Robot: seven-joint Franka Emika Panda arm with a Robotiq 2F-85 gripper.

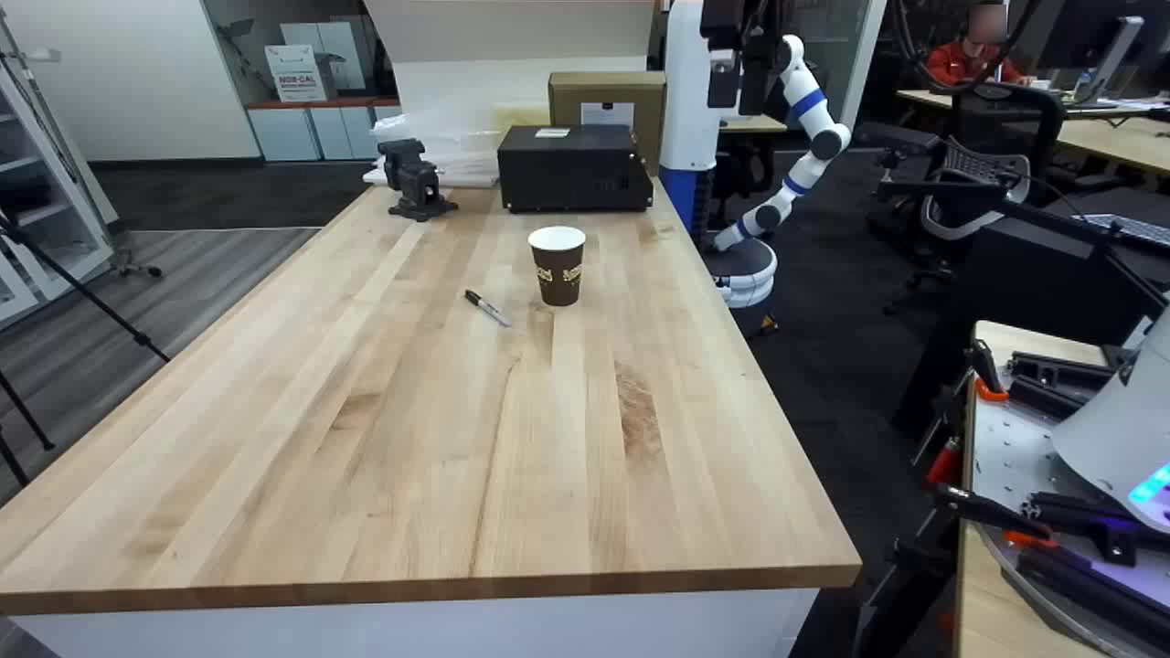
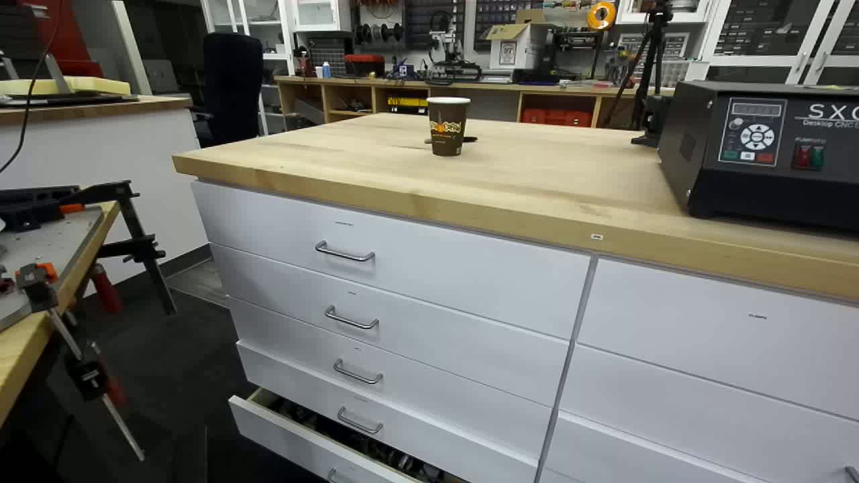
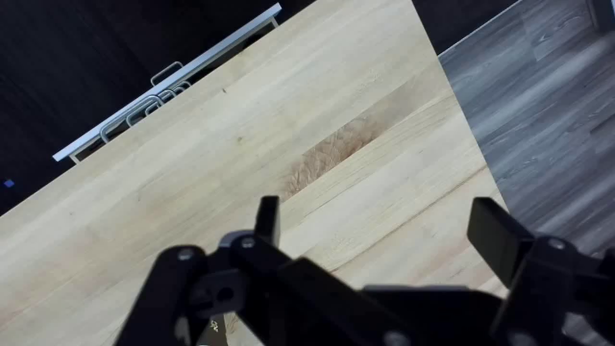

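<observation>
A dark brown paper cup (image 1: 558, 268) with a white rim stands upright on the wooden table (image 1: 362, 472), towards its far end. Just left of it in exterior view 1 lies a dark marker (image 1: 485, 307) with a pale end, flat on the wood. Exterior view 2 also has the cup (image 2: 447, 127) upright, partly covering the marker (image 2: 469, 139). In the wrist view my gripper stands wide open over bare tabletop, nothing between its fingers. A dark printed bit of the cup (image 3: 215, 331) shows at the bottom, mostly hidden behind the gripper.
At the table's far end sit a black machine (image 1: 575, 168) and a small black vise (image 1: 414, 181). A lower drawer (image 2: 314, 441) hangs open below the tabletop. Bare wood covers the near part of the table, with a dark patch (image 1: 637, 411) in its surface.
</observation>
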